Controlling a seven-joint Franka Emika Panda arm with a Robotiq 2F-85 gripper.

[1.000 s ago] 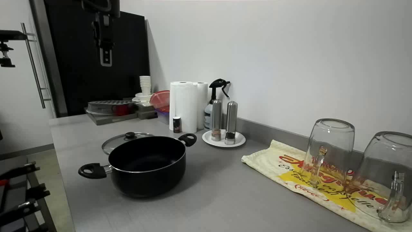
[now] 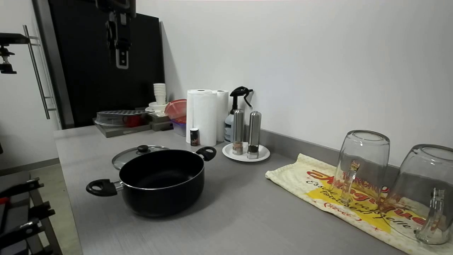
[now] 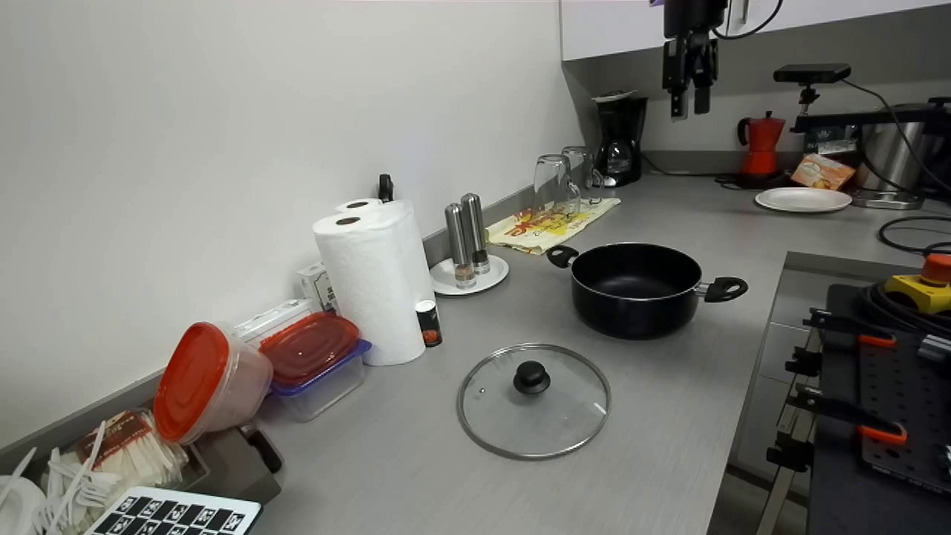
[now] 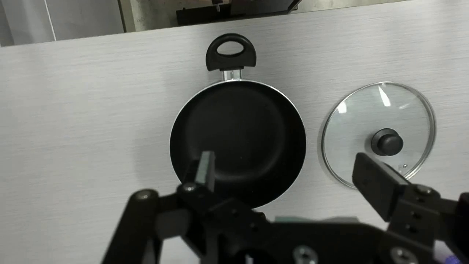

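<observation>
High above the counter my gripper (image 2: 122,63) hangs open, with nothing between its fingers; in exterior view 2 the gripper (image 3: 691,105) shows its two fingers apart. Below stands a black pot (image 2: 163,191) with two handles, uncovered and empty inside. A glass lid (image 3: 535,423) with a black knob (image 3: 531,376) lies flat on the counter, beside the pot and apart from it. Looking down in the wrist view, the gripper spans the pot (image 4: 239,132) and the near part of the lid (image 4: 351,114), one finger appearing over each.
Salt and pepper mills stand on a white plate (image 2: 264,154) near the wall, with paper towel rolls (image 2: 204,117) and a small shaker (image 2: 194,136) nearby. Two upturned glass mugs (image 2: 361,165) rest on a printed cloth (image 2: 293,176). Bare counter (image 3: 660,428) lies around the lid.
My gripper has shifted slightly to the right and up in exterior view 1. The pot, the lid and the other things have not moved.
</observation>
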